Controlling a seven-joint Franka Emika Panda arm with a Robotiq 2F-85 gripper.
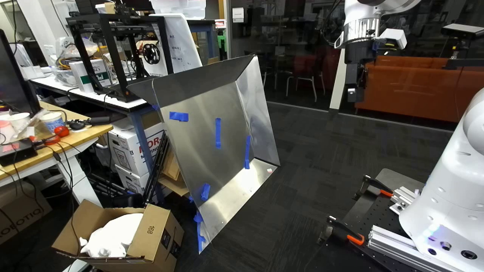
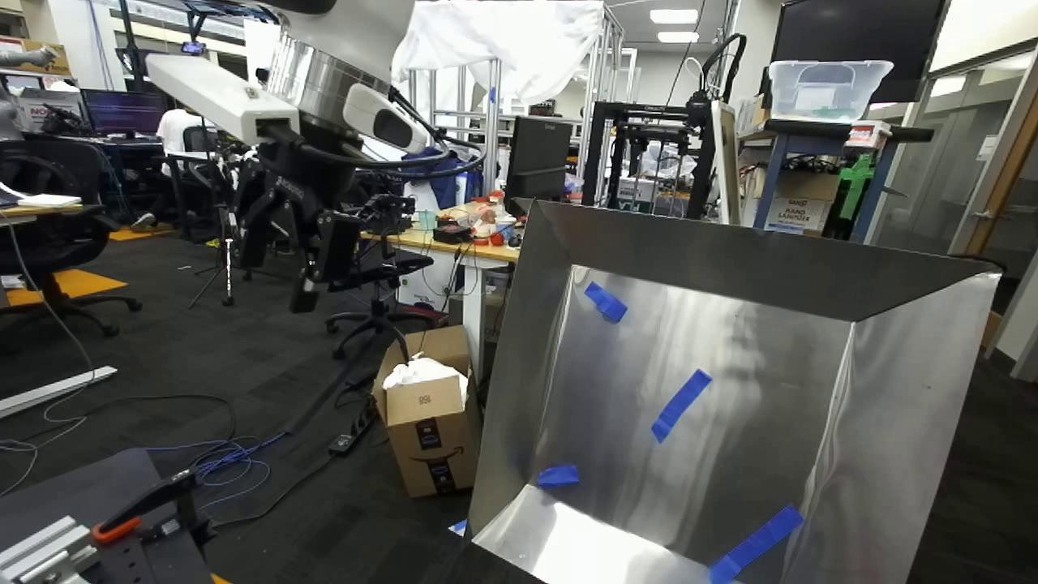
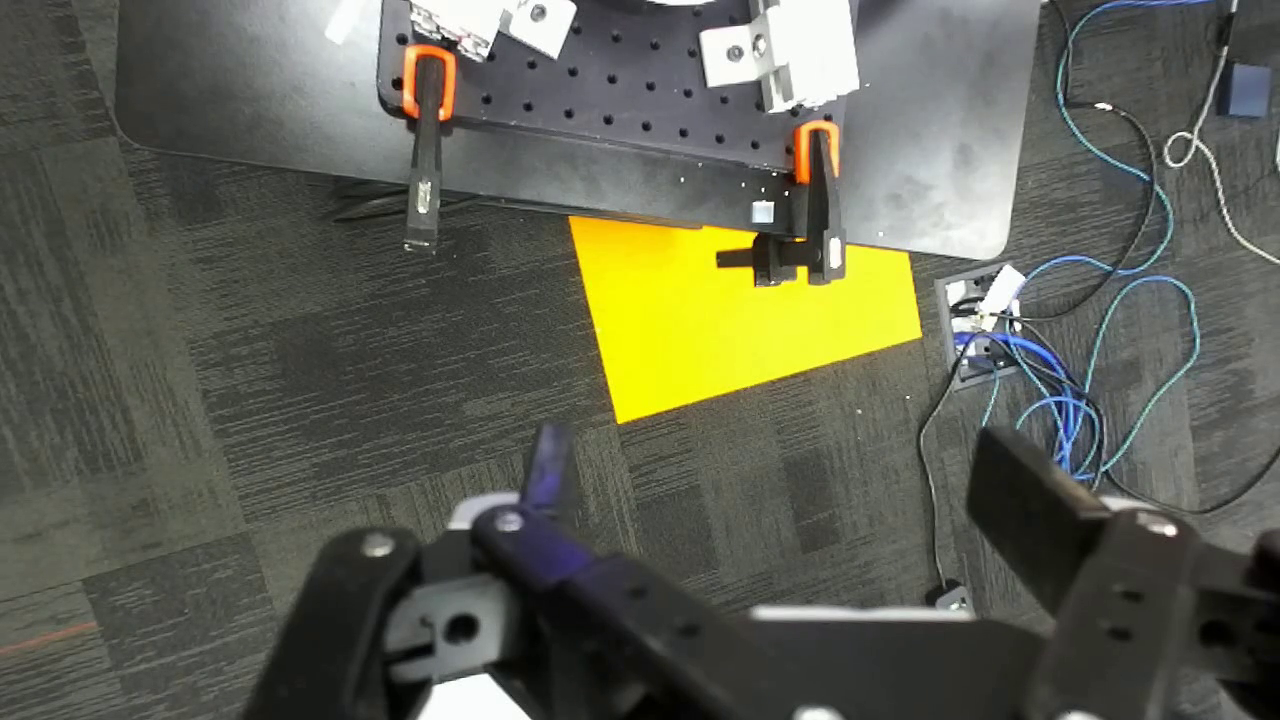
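Note:
My gripper is open, its two fingers wide apart with only bare floor visible between them in the wrist view. High above the floor, the gripper points downward in exterior view 2, well to the left of a large metal tray. Strips of blue tape cling to the inside of that tilted tray, which looks otherwise empty in exterior view 1. From that side, the gripper appears at the upper right, clear of the tray.
A cardboard box holding something white stands on the floor beside the tray. Clamps with orange handles grip the robot's base plate. Cables lie on the floor. Open floor separates base and tray.

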